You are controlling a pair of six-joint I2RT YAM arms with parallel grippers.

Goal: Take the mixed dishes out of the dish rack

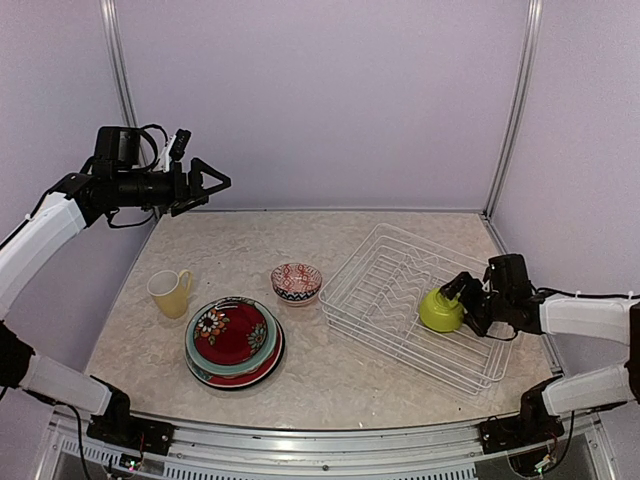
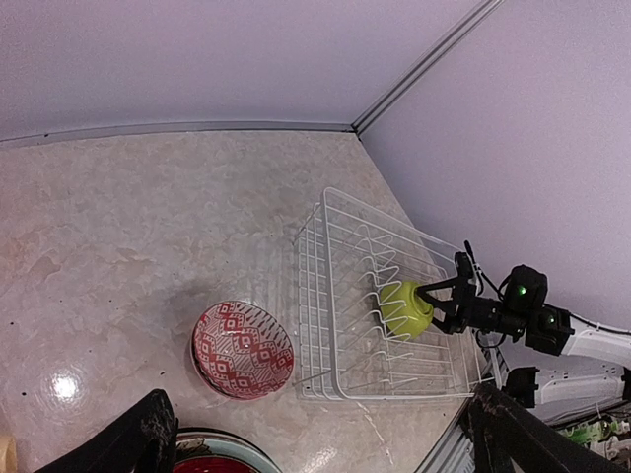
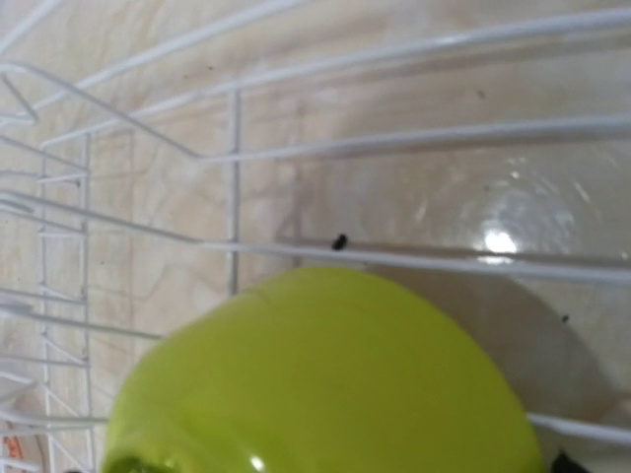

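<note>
A lime-green bowl or cup (image 1: 440, 312) is the only dish in the white wire rack (image 1: 372, 345), in its right part. My right gripper (image 1: 466, 302) is open at the green dish's right side. In the right wrist view the green dish (image 3: 325, 374) fills the lower middle, its underside hidden; the gripper's fingertips barely show at the bottom edge. In the top view my left gripper (image 1: 208, 187) hangs open and empty over the table's back left. Outside the rack are a red-patterned bowl (image 1: 297, 281), a stack of plates (image 1: 232, 337) and a yellow mug (image 1: 171, 292).
The rack's wire walls and tines surround the green dish. Bare table (image 1: 240, 240) stretches across the back left, and another clear patch lies in front of the rack. A side wall (image 1: 580, 200) stands close on the right.
</note>
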